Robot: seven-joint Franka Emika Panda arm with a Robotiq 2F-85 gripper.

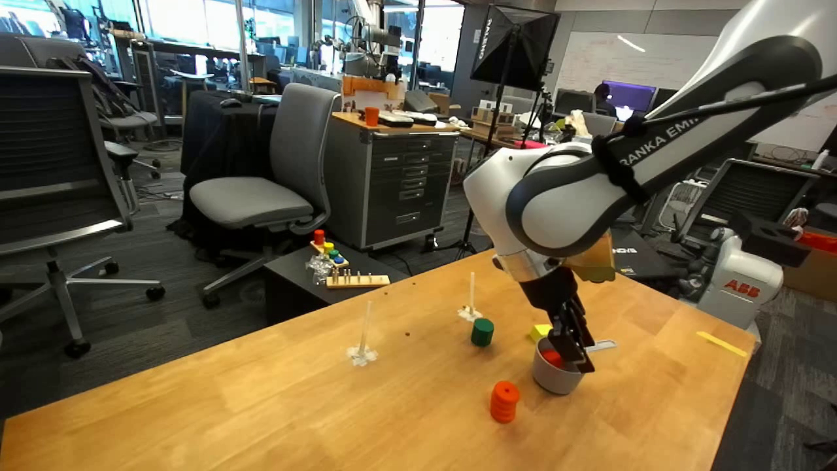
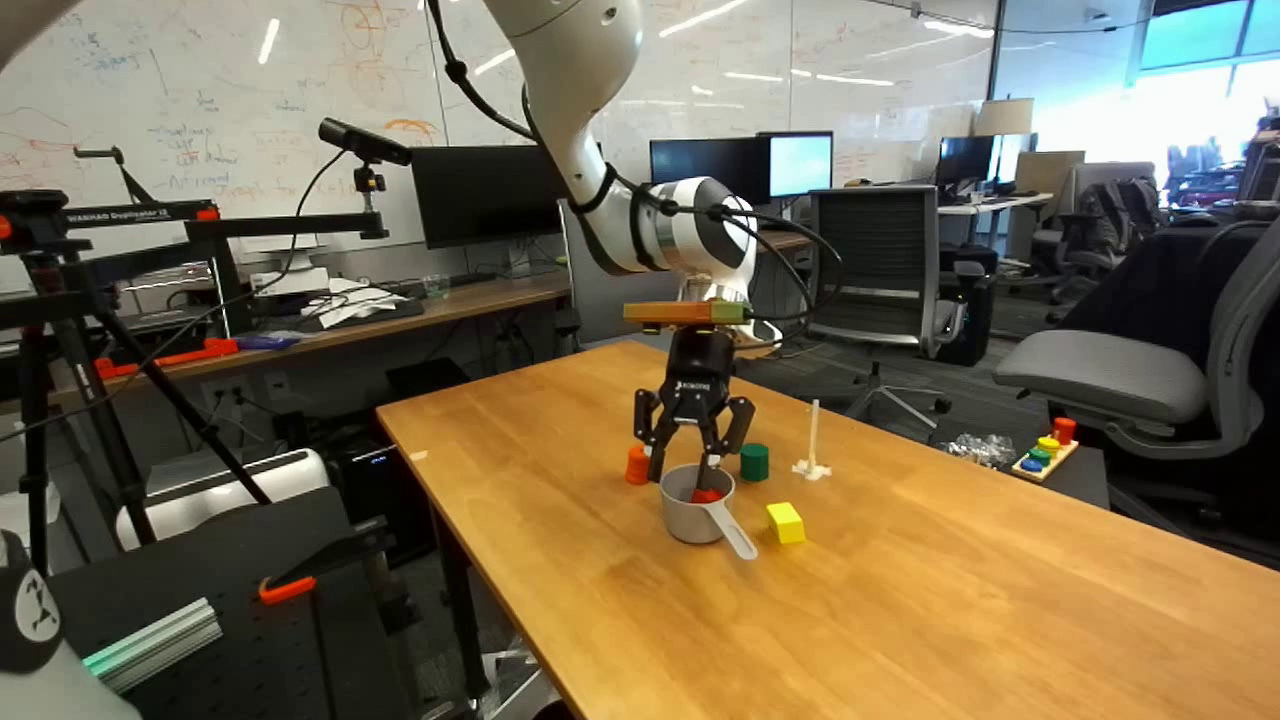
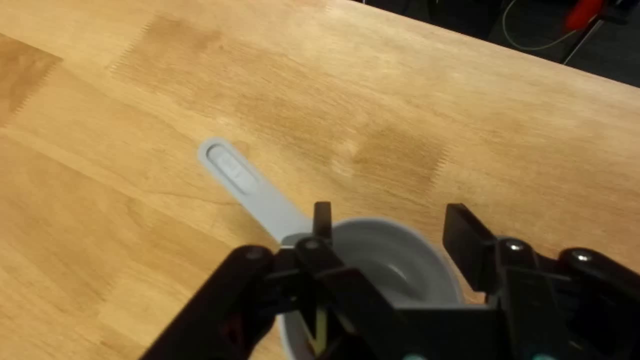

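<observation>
A grey measuring cup (image 1: 555,379) with a handle (image 2: 732,533) stands upright on the wooden table. Down at its rim is my gripper (image 2: 681,468), its fingers apart. Inside the cup a red object (image 2: 708,494) shows; its shape is mostly hidden. From the wrist, the gripper straddles part of the rim, one finger near the handle's base and the other beyond the far edge. The red object is not clearly visible there. No object shows between the fingertips.
Close to the cup are a yellow block (image 2: 786,523), a green cylinder (image 1: 482,332) and an orange-red stack (image 1: 504,401). Two thin upright pegs, a nearer peg (image 1: 365,333) and a farther peg (image 1: 472,297), rise from the table. The table's left part is clear.
</observation>
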